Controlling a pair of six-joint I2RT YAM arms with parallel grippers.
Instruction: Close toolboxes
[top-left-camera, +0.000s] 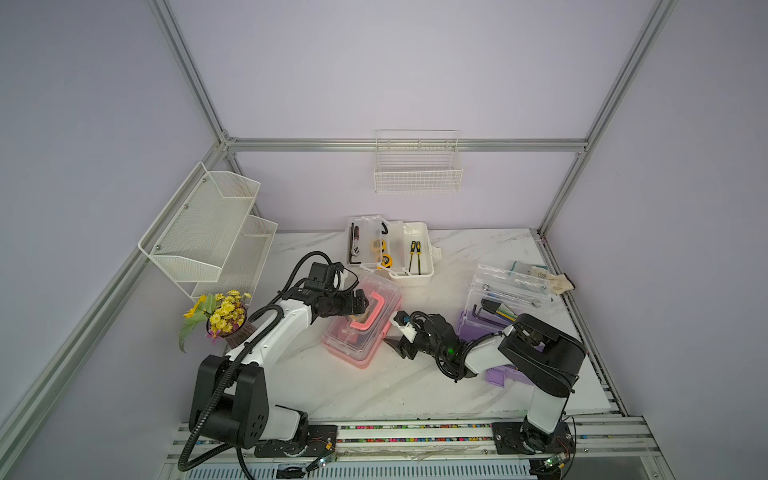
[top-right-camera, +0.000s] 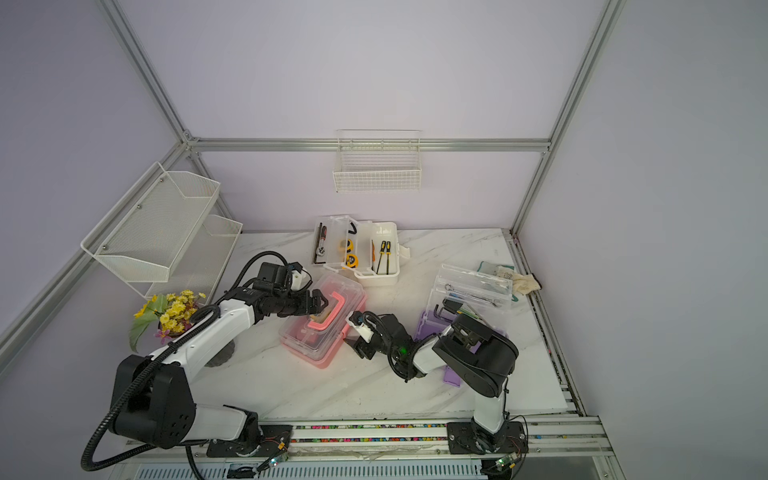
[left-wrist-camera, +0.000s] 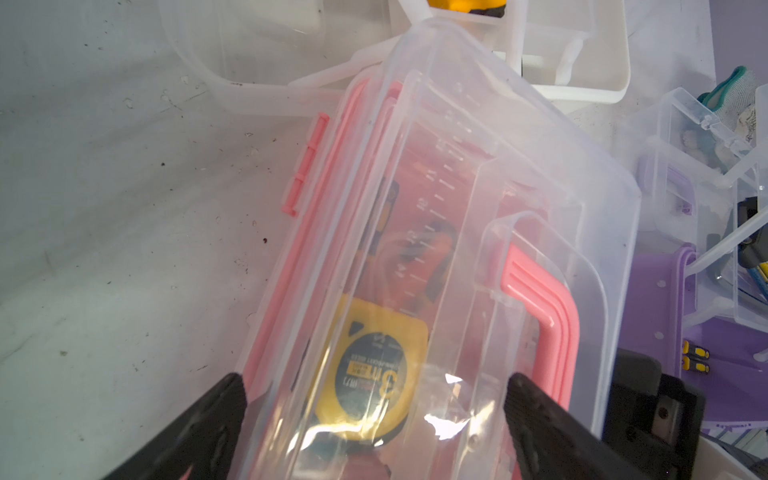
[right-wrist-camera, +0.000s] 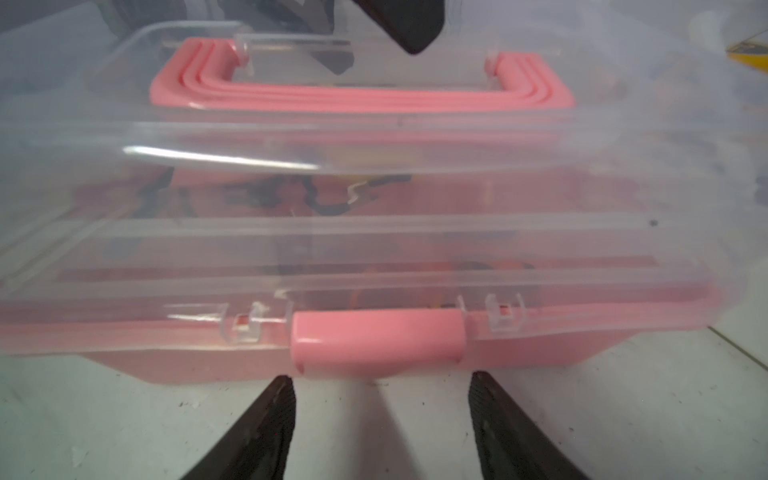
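A pink toolbox with clear lid (top-left-camera: 352, 336) lies in the middle, its lid lowered over the base, with a pink handle and latch (right-wrist-camera: 377, 340). My left gripper is over the lid, fingers apart either side of its top, nothing clearly held. Just in front of the pink latch, low over the table, my right gripper has its fingers apart and empty. A white toolbox (top-right-camera: 384, 272) stands open at the back with tools inside. A purple toolbox (left-wrist-camera: 656, 304) stands open at the right, partly behind my right arm.
A flower pot (top-left-camera: 226, 320) and wire shelves (top-left-camera: 200, 224) are at the left, a wire basket (top-left-camera: 417, 168) hangs on the back wall. Gloves (top-right-camera: 520, 281) lie at the back right. The front middle of the table is clear.
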